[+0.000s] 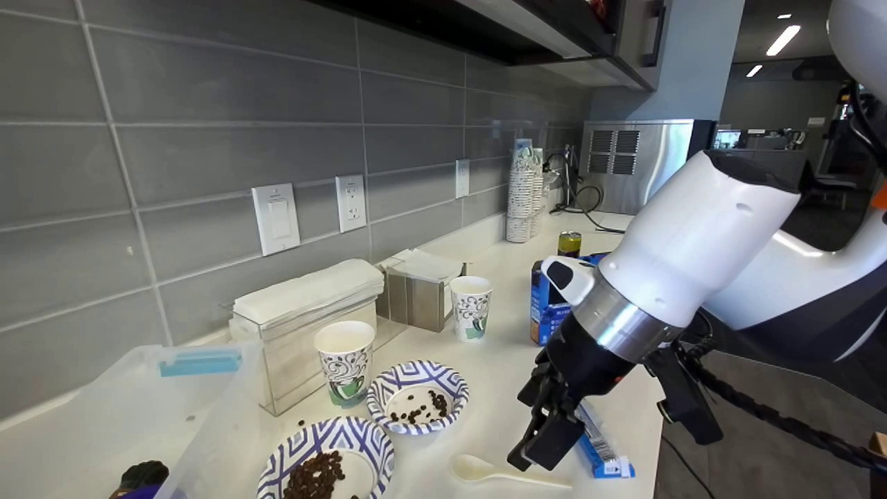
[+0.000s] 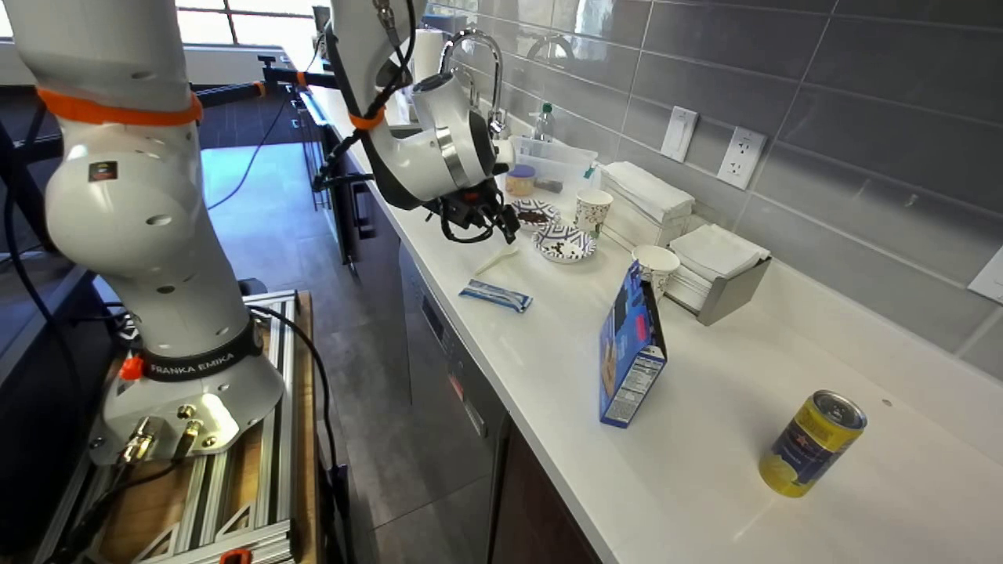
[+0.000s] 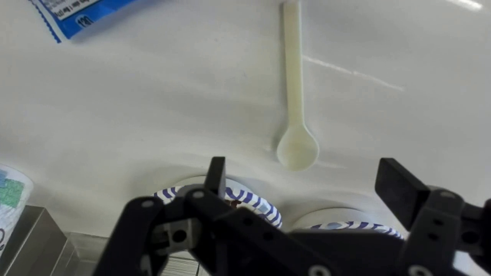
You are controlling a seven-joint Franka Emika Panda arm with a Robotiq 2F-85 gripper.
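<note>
A pale spoon (image 3: 294, 87) lies flat on the white counter, its bowl toward the two patterned bowls in the wrist view. Above the counter, my gripper stands open, its fingers wide apart with nothing between them. The spoon's bowl appears just ahead of the gap, while in exterior view 1 the gripper (image 1: 532, 432) hangs over the handle side. One patterned bowl (image 1: 418, 398) holds a few coffee beans. The other bowl (image 1: 328, 461), nearer that camera, holds a larger heap of beans. In the wrist view my gripper partly hides both bowls.
A blue wrapped bar (image 2: 496, 295) lies near the counter's front edge. Paper cups (image 1: 345, 362), napkin holders (image 1: 420, 291) and a clear bin (image 1: 208, 416) line the wall side. A blue box (image 2: 631, 348) and a yellow can (image 2: 813, 443) stand farther along, with bare counter around them.
</note>
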